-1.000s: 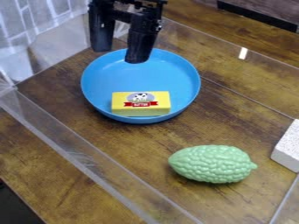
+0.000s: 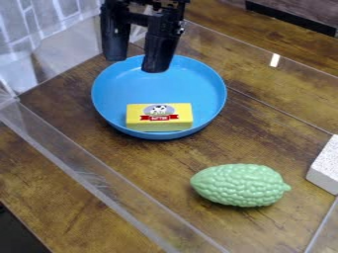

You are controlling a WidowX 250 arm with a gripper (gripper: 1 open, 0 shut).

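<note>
My black gripper (image 2: 137, 49) hangs open at the top left of the camera view, its two fingers apart above the back rim of a blue plate (image 2: 160, 83), with nothing seen between them. On the front part of the plate lies a yellow butter box (image 2: 158, 117) with a cow label. A green bumpy gourd-like object (image 2: 240, 185) lies on the wooden table to the front right, outside the plate.
A white block (image 2: 326, 166) sits at the right edge. Clear plastic walls run along the left and front of the wooden table (image 2: 79, 188). The table right of the plate is mostly clear.
</note>
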